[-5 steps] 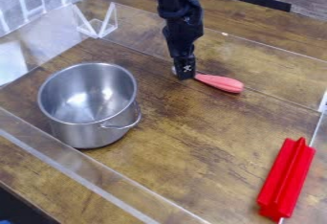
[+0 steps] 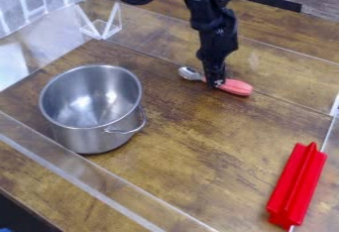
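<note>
A spoon with a pink handle (image 2: 236,86) and a silver head (image 2: 189,73) lies on the wooden table. My dark gripper (image 2: 212,81) is down over the middle of the spoon, its fingertips at the neck. It looks shut; whether the spoon is between its fingers is hard to tell.
A steel pot (image 2: 90,117) with a wire handle stands at left. A red tray-like object (image 2: 298,181) lies at front right. A clear plastic panel is at the upper left. The table's centre and front are otherwise free.
My gripper has moved right and slightly down along the spoon, uncovering its silver head. The pot and red object have not moved.
</note>
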